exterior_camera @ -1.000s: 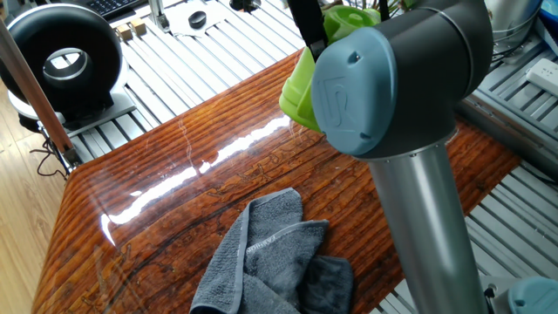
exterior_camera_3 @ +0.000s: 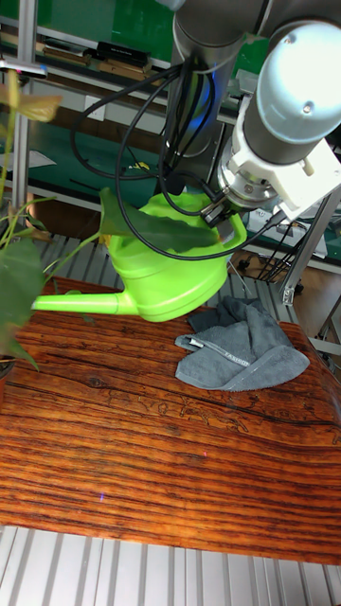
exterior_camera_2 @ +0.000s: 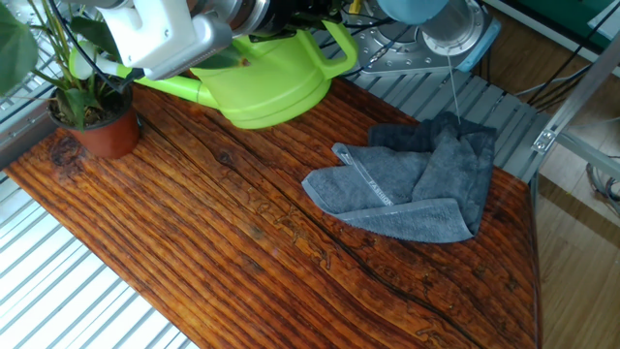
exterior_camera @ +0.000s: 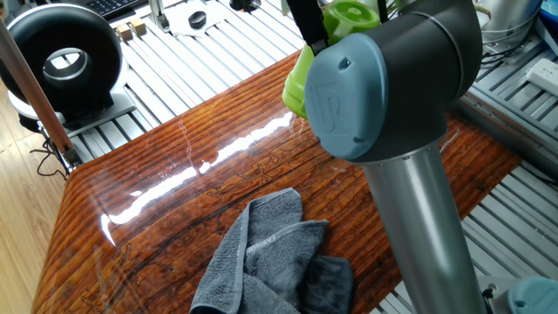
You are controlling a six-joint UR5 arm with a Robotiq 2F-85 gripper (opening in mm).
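A light green watering can (exterior_camera_3: 171, 283) hangs above the far side of the wooden board (exterior_camera_3: 171, 454), its long spout pointing left. In exterior view 3 my gripper (exterior_camera_3: 215, 212) is at the top of the can's handle and looks shut on it, though cables and the wrist partly cover the fingers. Exterior view 2 shows the can (exterior_camera_2: 266, 87) tilted a little, its spout reaching to the potted plant (exterior_camera_2: 108, 131). From exterior view 1 only part of the can (exterior_camera: 298, 87) appears behind the arm.
A crumpled grey towel (exterior_camera_2: 397, 189) lies on the board, right of the can in exterior view 2. A black ring-shaped device (exterior_camera: 65, 65) stands off the board's corner. Loose cables (exterior_camera_3: 121, 171) hang round the wrist. The board's middle and front are clear.
In exterior view 1 the arm has shifted slightly left and the visible part of the can has moved a little with it. The towel has stayed put.
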